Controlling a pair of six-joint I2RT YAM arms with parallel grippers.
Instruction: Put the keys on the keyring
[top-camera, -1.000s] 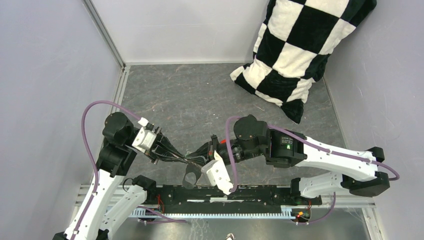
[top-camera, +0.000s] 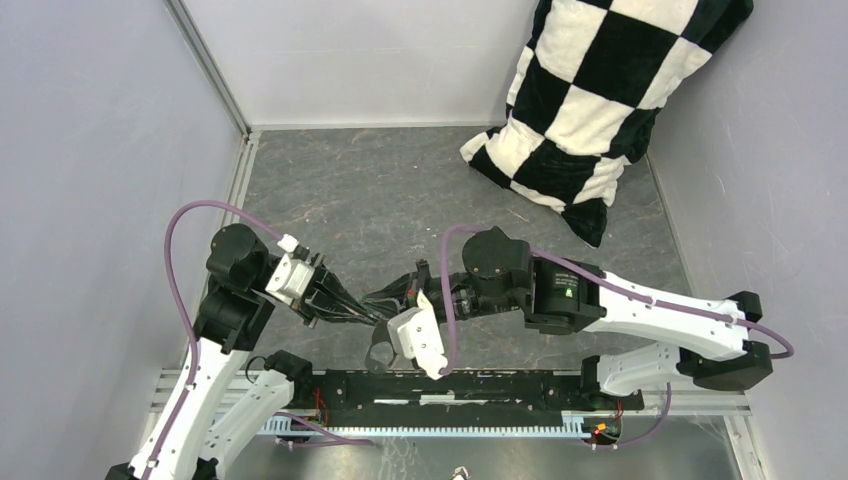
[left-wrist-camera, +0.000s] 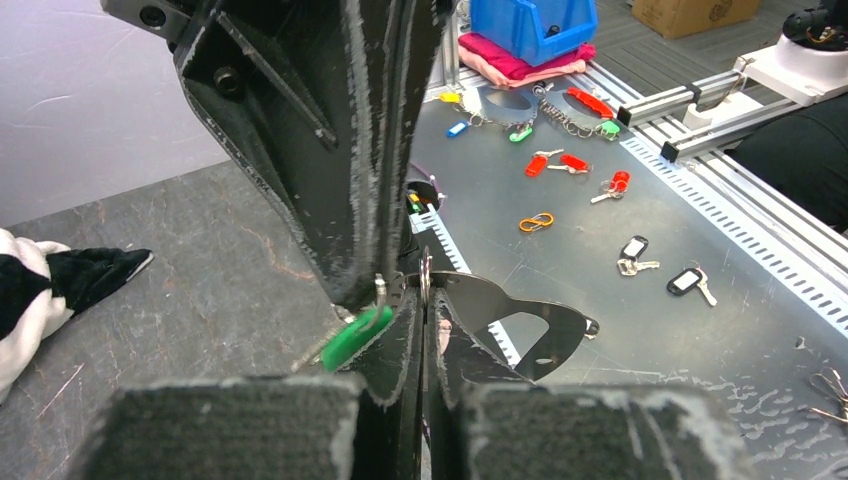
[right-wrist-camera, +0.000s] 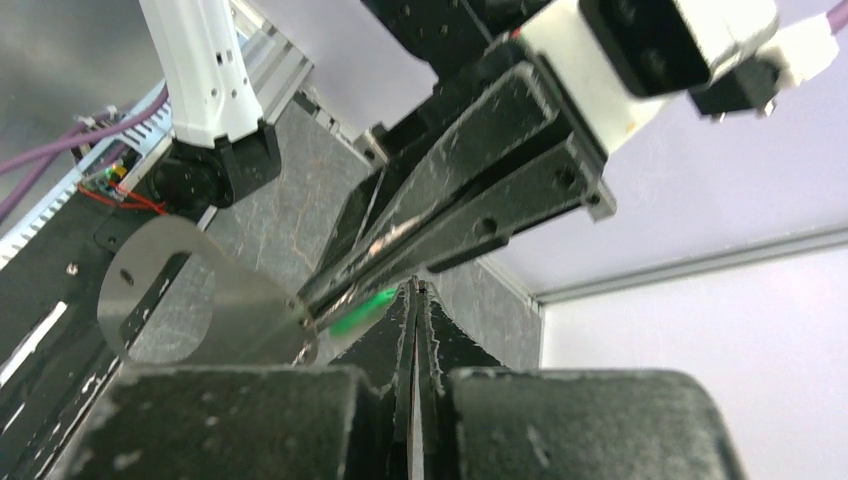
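Note:
My left gripper is shut on a small metal ring (left-wrist-camera: 426, 270), seen edge-on between its fingertips. Beside it is a grey metal plate with a large cut-out, which also shows in the right wrist view (right-wrist-camera: 250, 318); how it joins the ring is hidden. A green key tag (left-wrist-camera: 352, 343) hangs by the fingertips of both grippers, a small loop above it. In the right wrist view my right gripper is shut, no object clear between its tips, with the green tag (right-wrist-camera: 362, 313) just behind them. Whether tag and ring are linked I cannot tell.
On the metal table lie red-tagged keys (left-wrist-camera: 573, 161), black-tagged keys (left-wrist-camera: 686, 281), an orange carabiner (left-wrist-camera: 536, 222) and chained rings (left-wrist-camera: 580, 120). A blue bin (left-wrist-camera: 535, 28) stands behind. A checkered cushion (top-camera: 590, 100) fills the back right; the grey floor (top-camera: 370, 190) is clear.
My right gripper has shifted left, closer in to the left gripper. The left arm looks still; the hanging plate has turned slightly.

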